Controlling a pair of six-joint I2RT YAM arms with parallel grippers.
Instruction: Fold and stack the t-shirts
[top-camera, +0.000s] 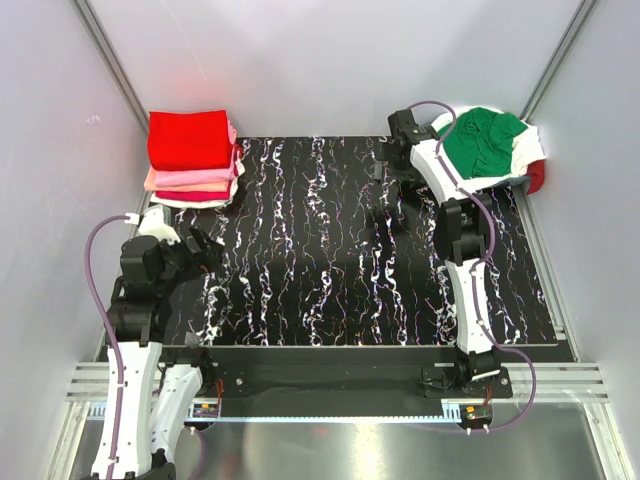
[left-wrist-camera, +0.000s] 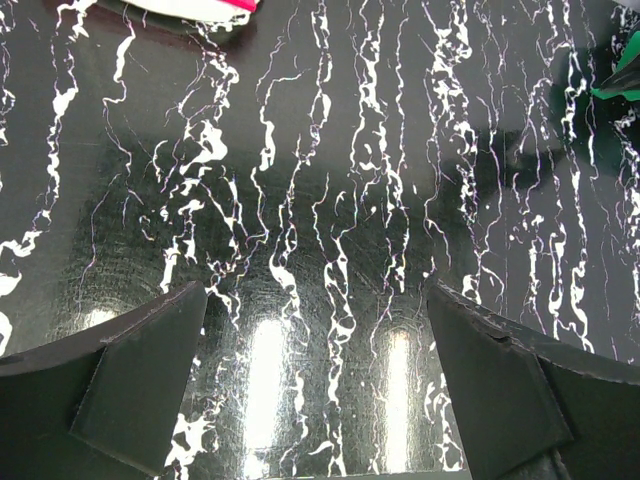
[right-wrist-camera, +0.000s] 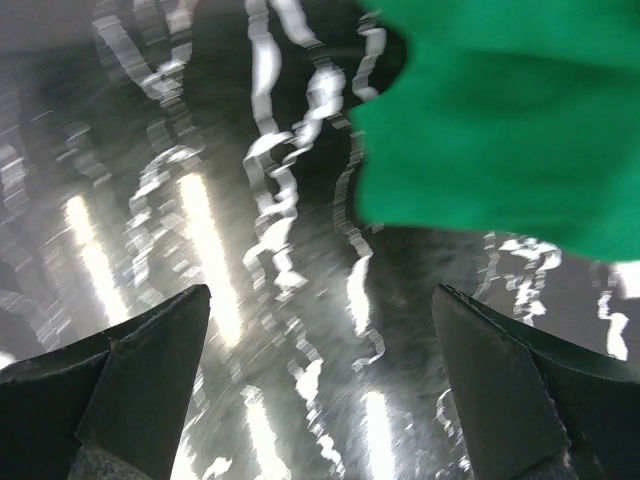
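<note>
At the back left of the top view is a folded stack with a red t-shirt (top-camera: 190, 138) on top, pink and white ones beneath. A green t-shirt (top-camera: 479, 140) lies on white and dark cloths at the back right; in the right wrist view the green fabric (right-wrist-camera: 500, 145) lies partly on the marble surface, blurred. My left gripper (top-camera: 207, 255) stands open over the front left, nothing between its fingers. My right gripper (top-camera: 392, 160) is open at the left edge of the green t-shirt, nothing between its fingers.
The middle of the black marbled table (top-camera: 310, 260) is clear. Walls border it at back and sides. A bit of red cloth (top-camera: 535, 176) shows at the far right of the pile.
</note>
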